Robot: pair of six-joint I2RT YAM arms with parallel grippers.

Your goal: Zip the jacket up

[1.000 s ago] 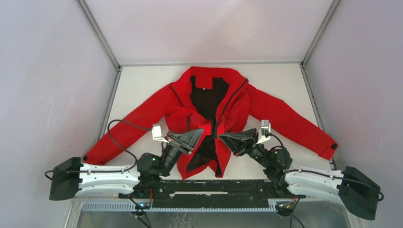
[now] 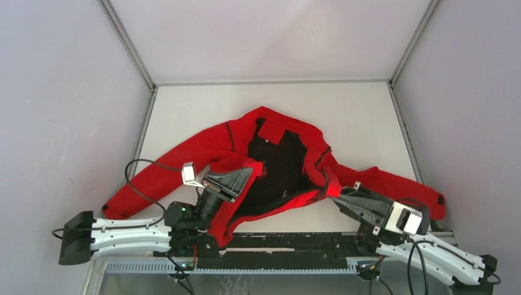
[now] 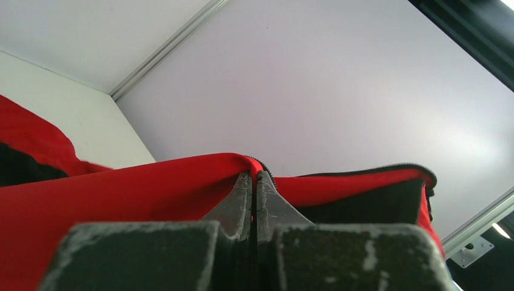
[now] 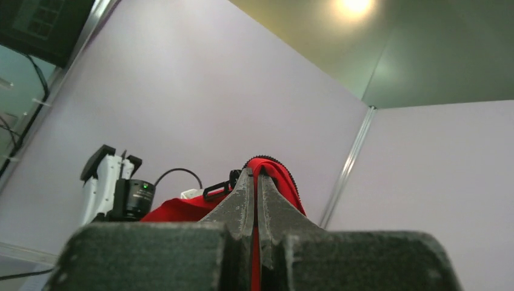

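The red jacket (image 2: pixel 199 144) lies spread on the table, its front open and its black lining (image 2: pixel 276 166) showing between the two edges. At the left front edge, my left gripper (image 2: pixel 253 169) is shut on the red cloth (image 3: pixel 200 173), which is pinched between its fingertips. On the other side my right gripper (image 2: pixel 336 195) is shut on the opposite edge, with a fold of red cloth (image 4: pixel 262 162) between its tips. Zipper teeth (image 3: pixel 403 165) run along the raised edge in the left wrist view. The zipper's slider cannot be made out.
Bare white table (image 2: pixel 350 117) shows behind the jacket. A dark strip (image 2: pixel 282 243) runs along the table's front edge. Side walls stand close by the sleeves. In the right wrist view, the left arm (image 4: pixel 109 182) stands beyond the cloth.
My right gripper has moved right and slightly forward to the table's front, drawing its jacket edge away from the left one. The front gapes wider; collar and right sleeve have shifted. The left gripper moved slightly left.
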